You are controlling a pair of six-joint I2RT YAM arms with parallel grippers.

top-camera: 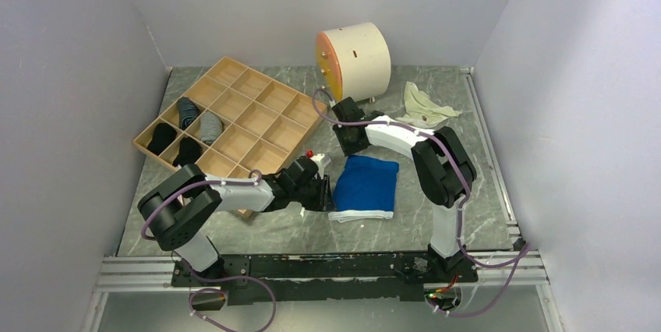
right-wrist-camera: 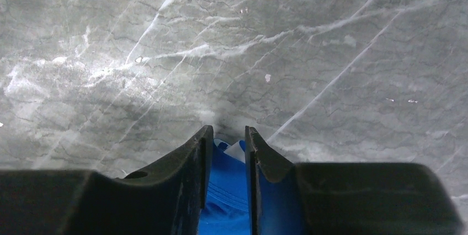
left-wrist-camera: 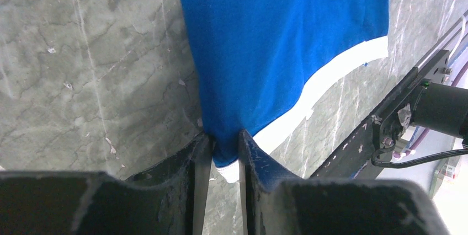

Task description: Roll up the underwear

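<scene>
The blue underwear [top-camera: 369,180] lies folded flat on the table, with its white waistband [top-camera: 366,214] towards the front edge. My left gripper is at the waistband's left end, its fingers [left-wrist-camera: 202,155] standing to either side of a bunched blue corner with a gap between them. At the back left corner, my right gripper has its fingers [right-wrist-camera: 205,141] parted around the cloth's edge, where a small whitish fold shows between the tips. Neither finger looks clamped on the fabric.
To the left is a wooden divided box [top-camera: 255,118] with several rolled dark and grey items in it. A cream drum [top-camera: 360,59] stands at the back, and a pale cloth [top-camera: 423,106] lies back right. Bare table surrounds the underwear's right side.
</scene>
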